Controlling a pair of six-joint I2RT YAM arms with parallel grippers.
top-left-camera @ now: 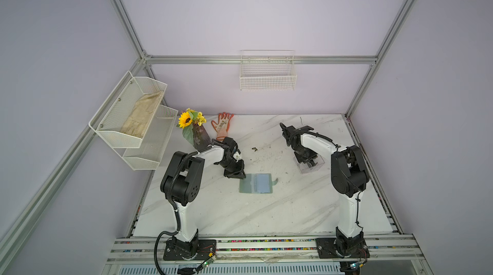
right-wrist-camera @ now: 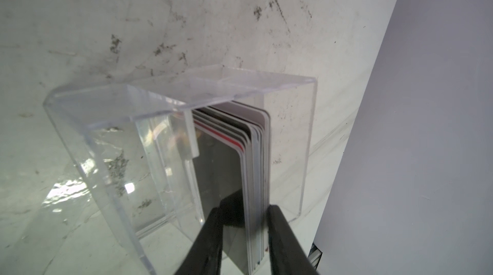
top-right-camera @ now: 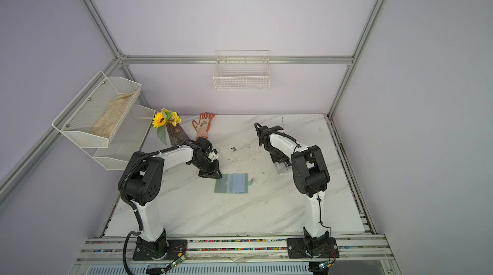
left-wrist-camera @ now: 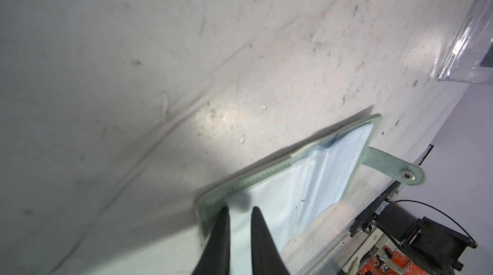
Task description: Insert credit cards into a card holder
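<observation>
A sage-green card holder (top-left-camera: 255, 183) with pale clear sleeves lies open on the table, its snap strap to the right. My left gripper is part open over the holder's upper corner in the left wrist view, with no card seen between its fingers. A clear acrylic box (right-wrist-camera: 286, 136) on the right holds a stack of cards (right-wrist-camera: 254, 182) standing on edge in one compartment. My right gripper has its fingers part open around the front edges of that stack; whether they touch the cards I cannot tell.
A vase of sunflowers (top-left-camera: 200, 136) and an orange glove (top-left-camera: 223, 123) stand or lie at the back left. Wire baskets (top-left-camera: 267, 82) hang on the walls. The table's middle and front are mostly clear.
</observation>
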